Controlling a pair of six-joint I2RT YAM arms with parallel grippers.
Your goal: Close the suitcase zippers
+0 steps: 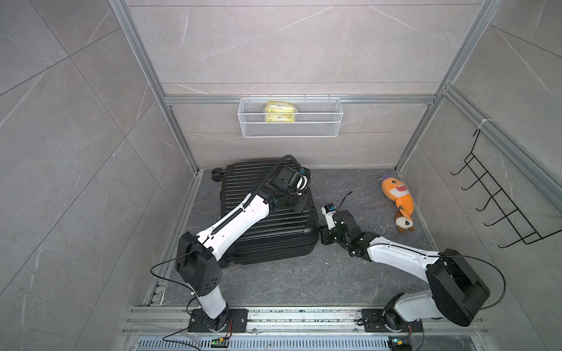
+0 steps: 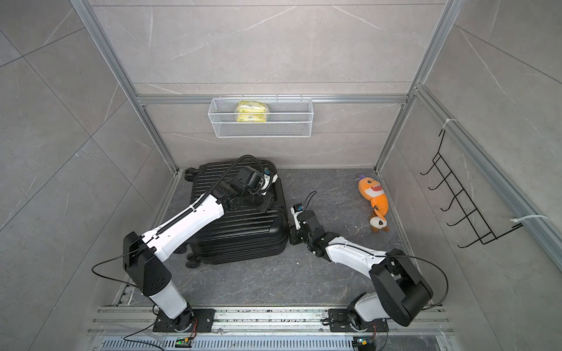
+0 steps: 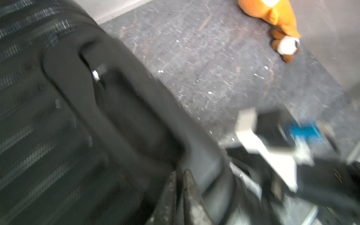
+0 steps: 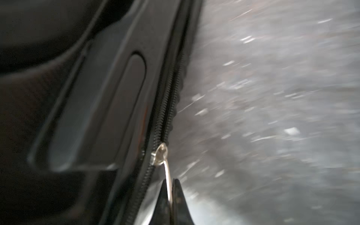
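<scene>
The black suitcase [image 1: 263,234] lies flat on the grey floor. In the right wrist view my right gripper is shut on the silver zipper pull hanging from the slider [image 4: 160,153] on the zip [image 4: 170,90] along the suitcase's side; the teeth show above and below it. In the left wrist view my left gripper is shut, nothing visible between its fingers, over the suitcase's top near its side handle [image 3: 78,86]. That view is blurred.
An orange plush toy [image 2: 370,190] lies by the right wall. A wire basket [image 1: 310,122] with a yellow packet hangs on the back wall, a black hook rack [image 1: 491,193] on the right wall. Bare floor lies between suitcase and toy.
</scene>
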